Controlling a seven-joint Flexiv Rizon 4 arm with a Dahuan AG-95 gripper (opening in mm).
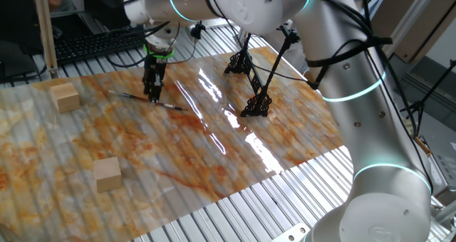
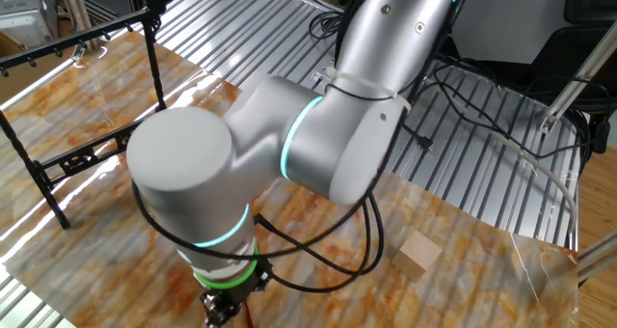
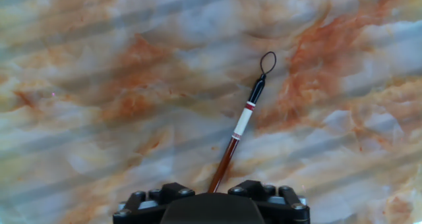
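Observation:
A slim brush [image 1: 132,96] with a dark, pale-banded handle lies on the marbled sheet in exterior view 1. My gripper [image 1: 154,100] points down at its middle, fingertips at or very near the handle. In the wrist view the brush's handle [image 3: 242,122] slants up to the right, ending in a black tip with a thin cord loop [image 3: 268,62]. Its lower part disappears behind the gripper's black body at the bottom edge. The fingertips are hidden there, so whether they are open or grip the handle cannot be told. Exterior view 2 shows the gripper only partly, at the bottom edge.
Two wooden blocks, one farther back [image 1: 65,97] and one nearer [image 1: 107,174], rest on the marbled sheet [image 1: 50,192]. A black rack [image 1: 255,92] stands right of the gripper. Behind lies a keyboard [image 1: 89,45]. The sheet's front middle is clear.

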